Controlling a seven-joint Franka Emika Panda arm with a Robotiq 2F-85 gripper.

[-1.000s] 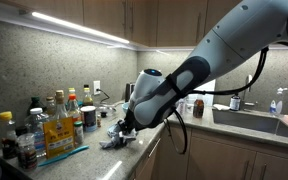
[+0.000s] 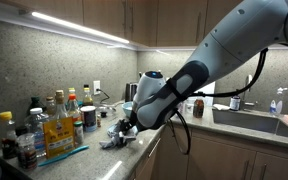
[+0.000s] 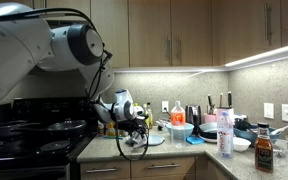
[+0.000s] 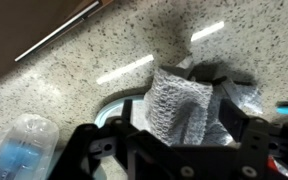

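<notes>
A crumpled grey cloth (image 4: 176,98) lies on the speckled counter in the wrist view, its darker part spreading to the right. My gripper is over the cloth, fingers apart on either side of it. In exterior view 1 the gripper (image 2: 131,129) is low at the counter's front edge, and the bunched cloth (image 2: 116,140) shows just left of it. Whether the fingers touch the cloth cannot be told.
Several bottles, among them an orange-labelled one (image 2: 58,132), line the wall to the left. A blue utensil (image 2: 64,157) lies in front of them. The sink (image 2: 249,122) is to the right. Beside the cloth, a pale round rim (image 4: 112,110) and a clear blue-tinted container (image 4: 22,148) are close by.
The bottles and blue utensil have stayed put.
</notes>
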